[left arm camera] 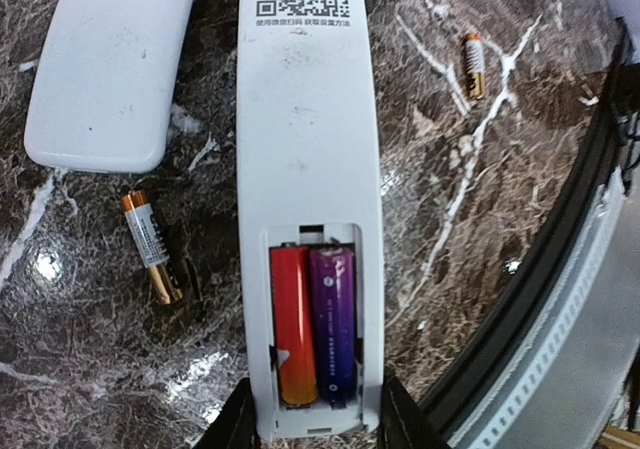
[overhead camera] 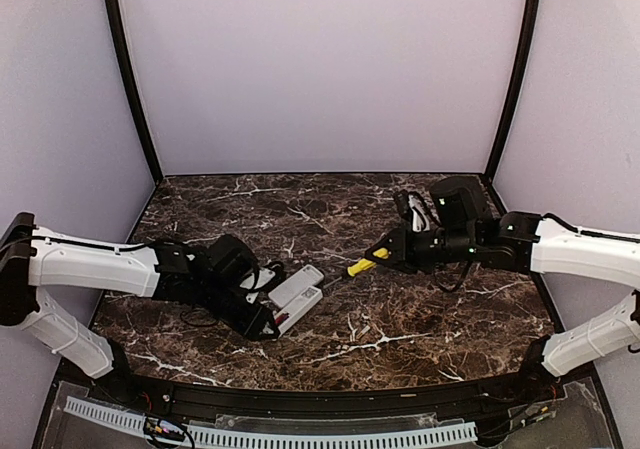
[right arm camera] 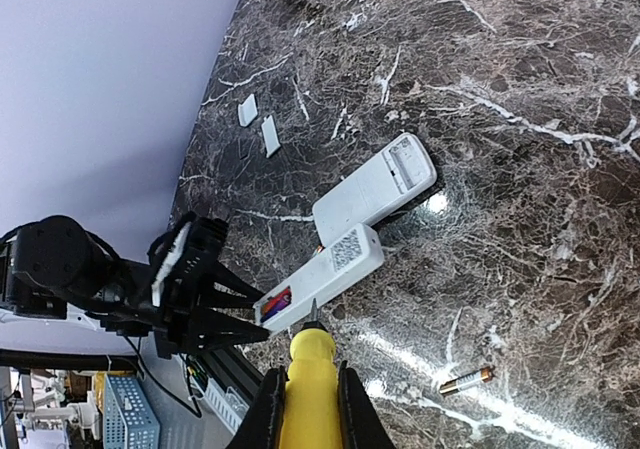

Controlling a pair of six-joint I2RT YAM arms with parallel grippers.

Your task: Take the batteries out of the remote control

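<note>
In the left wrist view my left gripper is shut on the end of a white remote control. Its open compartment faces up, and inside it a red battery and a purple battery lie side by side. My right gripper is shut on the yellow handle of a screwdriver. The screwdriver's thin tip points toward the remote; in the top view it stays to the right of the remote, apart from it. Whether the remote touches the table cannot be told.
Beside the held remote lies a second white remote. Loose batteries rest on the marble table, one near it and one farther right. Two small white pieces, one being a cover piece, lie beyond. The table's back is clear.
</note>
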